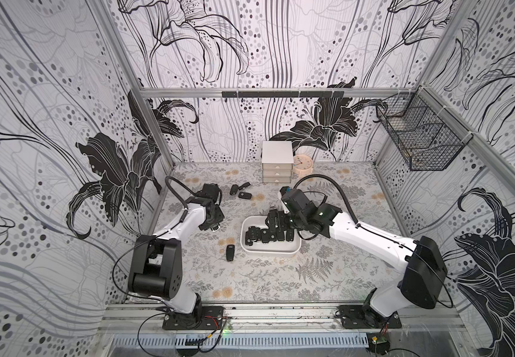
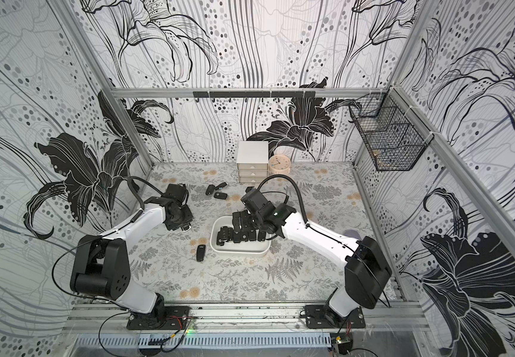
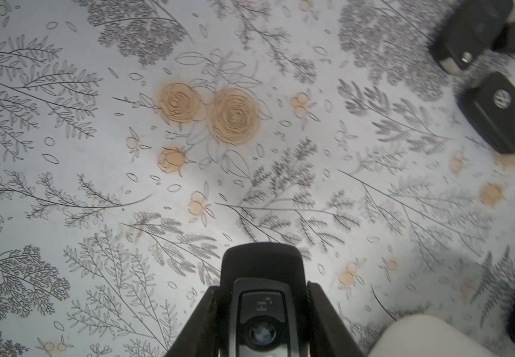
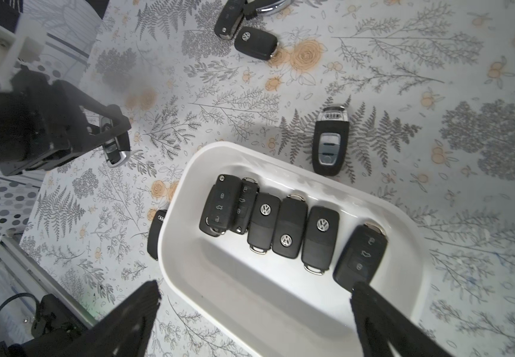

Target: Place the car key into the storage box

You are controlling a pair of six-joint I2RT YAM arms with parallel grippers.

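Observation:
My left gripper is shut on a black BMW car key [image 3: 262,297] with a silver frame, its rounded end pointing away from the wrist. Seen from the right wrist, that key hangs from the left fingers [image 4: 87,113], left of the box and apart from it. The storage box [image 4: 221,145], a white open tray, holds several black keys lined up along its far side, mostly VW ones. Over the box my right gripper stands open, nothing between its fingers, near the rightmost black key [image 4: 361,255] in the box.
One Audi key [image 4: 330,139] lies just behind the box and another key [image 1: 230,253] to its left. A cluster of keys, including a VW key [image 4: 256,42], lies farther back. White drawers [image 1: 277,160] and a clock [image 1: 303,164] stand at the rear.

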